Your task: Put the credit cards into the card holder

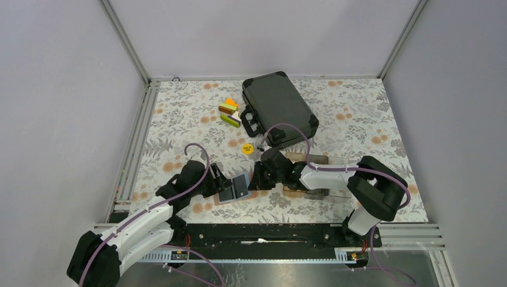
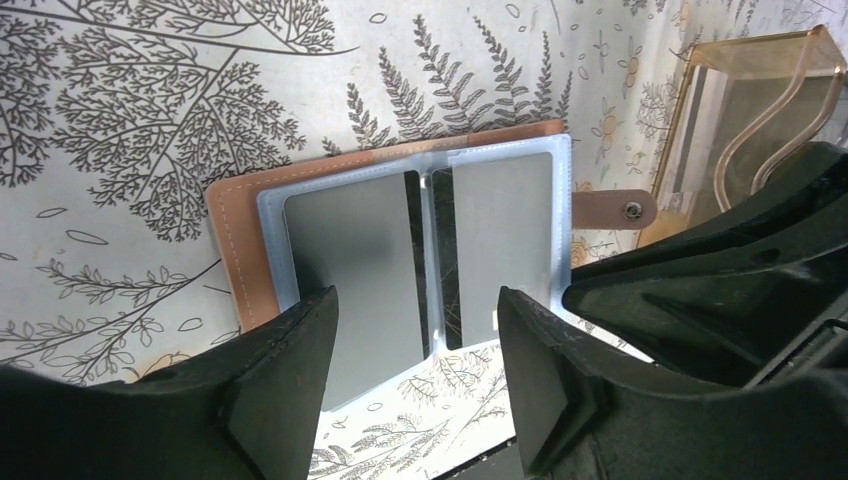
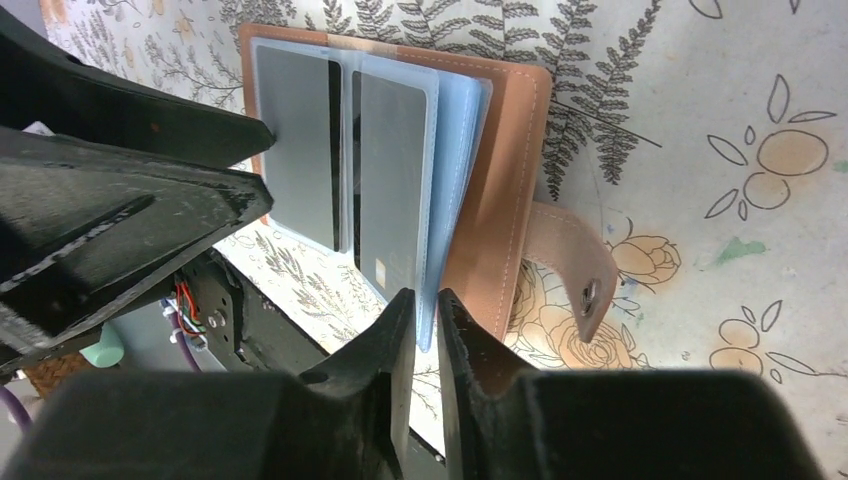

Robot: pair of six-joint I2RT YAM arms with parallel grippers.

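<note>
The card holder is spread on the table, brown cover (image 2: 235, 245) with a strap and snap, blue-edged clear sleeves (image 2: 430, 250) on top showing grey panels. My left gripper is open above it, fingers wide apart with the sleeves visible through the gap. From the other side, my right gripper is at the sleeves' edge. Its fingers stand narrowly apart, with the blue sleeve edge (image 3: 430, 310) showing between the tips. Whether they touch it is unclear. No loose credit card can be made out.
A clear box (image 1: 338, 194) lies under the right forearm, partly hidden. A dark case (image 1: 281, 107) stands at the back, with small yellow blocks (image 1: 230, 120) and a round yellow sticker (image 1: 247, 148) nearby. The table's far right is clear.
</note>
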